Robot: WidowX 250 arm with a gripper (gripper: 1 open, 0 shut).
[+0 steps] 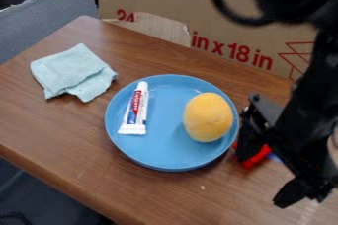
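My black gripper [271,158] reaches down at the right, low over the table beside the blue plate [145,149], largely covering a red object [247,158] with a bit of blue. Its fingers look apart; whether anything is between them is hidden. On the plate lie a toothpaste tube [133,110] and a yellow rounded object [208,117].
A folded light-blue cloth [73,71] lies on the wooden table [59,140] at the left. A cardboard box [172,2] stands along the back. The table's front left is clear.
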